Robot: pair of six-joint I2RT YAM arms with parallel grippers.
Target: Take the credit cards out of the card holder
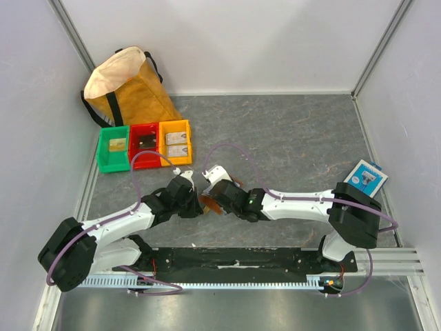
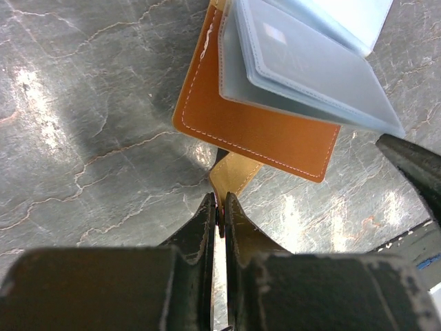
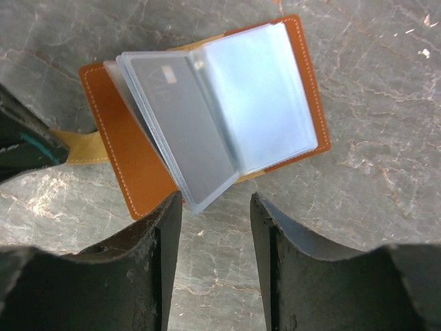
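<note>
The card holder lies open on the grey mat, brown leather (image 2: 200, 103) with translucent card sleeves (image 2: 310, 62), seen in both wrist views. My left gripper is shut on the holder's tan strap (image 2: 238, 172) below the brown cover. My right gripper is part open above the holder's near edge, with the lifted sleeve corner just beyond its fingertips. Whether the sleeves hold cards I cannot tell.
Green (image 1: 113, 155), red (image 1: 145, 152) and yellow (image 1: 175, 124) bins stand at the back left beside an orange bag (image 1: 127, 89). A blue-and-white box (image 1: 365, 179) lies at the right. The back middle is clear.
</note>
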